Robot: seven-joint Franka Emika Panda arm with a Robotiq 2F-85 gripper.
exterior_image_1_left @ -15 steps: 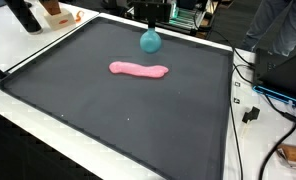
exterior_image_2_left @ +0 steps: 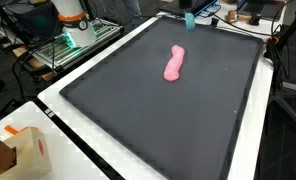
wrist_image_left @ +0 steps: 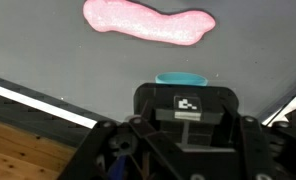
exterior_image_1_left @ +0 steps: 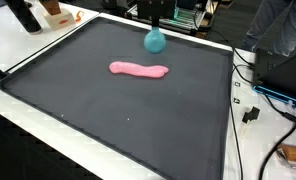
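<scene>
A teal round-ended object (exterior_image_1_left: 154, 41) hangs from my gripper (exterior_image_1_left: 155, 24) at the back of the dark mat, in exterior view 1. Exterior view 2 shows part of this teal object (exterior_image_2_left: 190, 20) near the top edge. Only its rim (wrist_image_left: 181, 79) peeks out past my gripper in the wrist view; the rest of it is hidden. The pink elongated piece (exterior_image_1_left: 138, 70) lies on the mat, apart from the gripper. Whether the teal object touches the mat I cannot tell.
Most of the dark mat (exterior_image_2_left: 138, 110) is bare, with wide free room toward the front. A wooden block (exterior_image_1_left: 58, 16) stands off the mat at the far left in exterior view 1. Cables (exterior_image_1_left: 246, 70) run along the right side.
Over the last second the teal object has shifted slightly to the right in exterior view 1, along with my gripper. The pink piece has stayed where it was.
</scene>
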